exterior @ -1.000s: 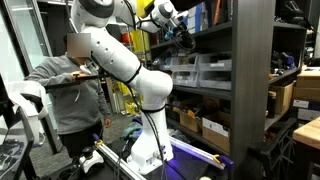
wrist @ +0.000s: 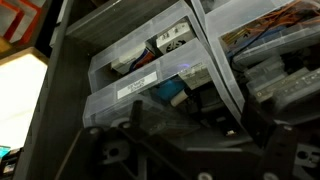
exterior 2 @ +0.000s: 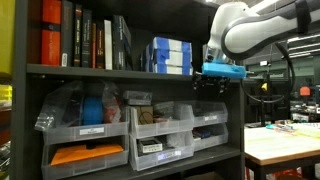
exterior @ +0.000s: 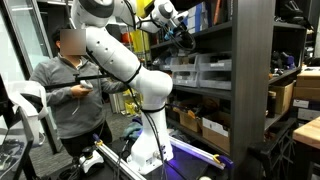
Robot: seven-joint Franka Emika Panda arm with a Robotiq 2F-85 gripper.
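In the wrist view my gripper faces the shelf's clear bins, with its two dark fingers wide apart and nothing between them. Beyond the gap sits a clear bin with a white label, holding small boxes and dark items. Exterior view 2 has the gripper hanging under the robot's wrist, in front of the upper right bins. Whether it touches any bin cannot be told there. From the side, the gripper is small and dark against the bookshelf.
Stacked bins line the shelf, one with orange contents. Books and blue-white boxes stand above. A wooden table lies to the right. Behind the arm stands a person; cardboard boxes fill the lower shelf.
The arm and gripper look unmoved in exterior view 1. Only the person has shifted, with the arms and hands in a different position.
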